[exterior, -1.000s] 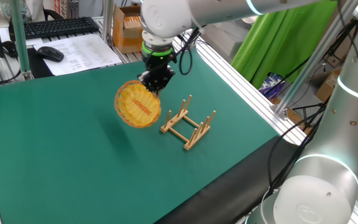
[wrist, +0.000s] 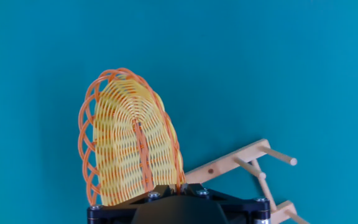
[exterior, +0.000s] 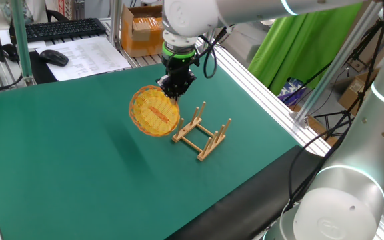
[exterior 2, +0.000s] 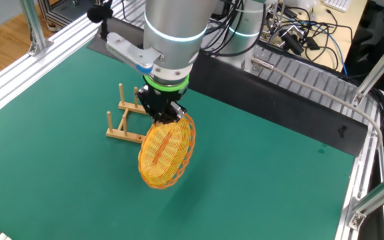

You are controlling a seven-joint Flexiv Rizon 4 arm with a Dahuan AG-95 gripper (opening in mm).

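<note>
A yellow woven basket (exterior: 155, 111) with an orange braided rim hangs tilted above the green table. Its rim is pinched by my gripper, which is shut on it. In exterior view 2 the basket (exterior 2: 167, 152) hangs below the gripper (exterior 2: 172, 119), its inside facing the camera. A wooden rack (exterior: 202, 139) with upright pegs stands on the table just to the right of the basket. The wrist view shows part of the rack (wrist: 236, 160) beyond the basket's (wrist: 135, 140) rim; my gripper hides the rest. Basket and rack appear apart.
Wide bare green table (exterior: 59, 153) lies left of the basket. A black strip (exterior: 245, 207) runs along the robot-base side. Past the far edge are a cardboard box (exterior: 142, 33), papers (exterior: 89, 57) and a mouse (exterior: 54, 58).
Since one second ago, my gripper and the basket have moved slightly right in exterior view 1, closer to the rack. The rack has stayed put.
</note>
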